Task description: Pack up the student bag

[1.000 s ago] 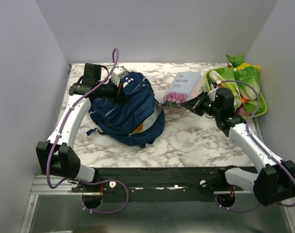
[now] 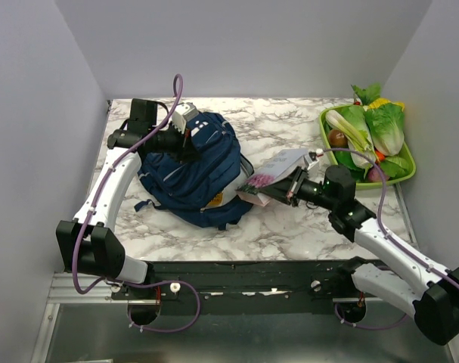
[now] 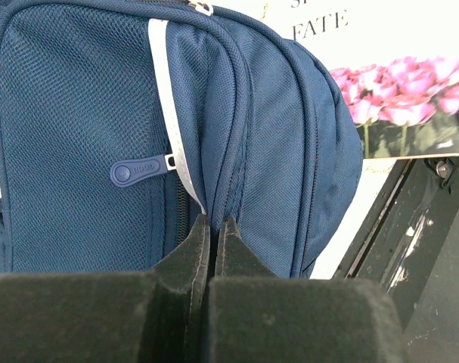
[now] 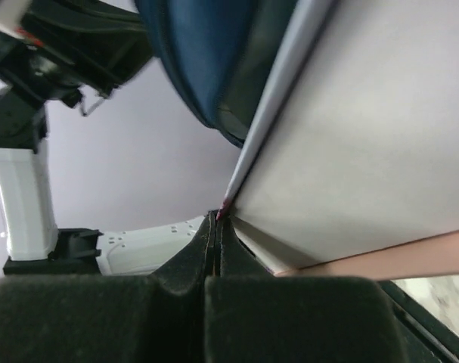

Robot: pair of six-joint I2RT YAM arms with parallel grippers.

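The navy backpack (image 2: 199, 189) lies on the marble table. My left gripper (image 2: 185, 147) is shut over it; in the left wrist view its fingertips (image 3: 214, 231) press at the blue fabric beside a zipper, with nothing clearly held. A book with pink roses (image 2: 271, 170) is tilted at the bag's right side, its lower end against the bag. My right gripper (image 2: 289, 189) is shut at the book; in the right wrist view the book's pale edge (image 4: 342, 136) runs into the fingertips, which seem to pinch it thinly, though the blur makes this hard to tell.
A green basket of vegetables (image 2: 399, 170) sits at the back right. Bare marble (image 2: 312, 234) is clear at the front right and along the back. The dark front edge of the table runs below the bag.
My right gripper has moved to the front and left with the book, which has tilted further beside the bag. My left arm is unmoved.
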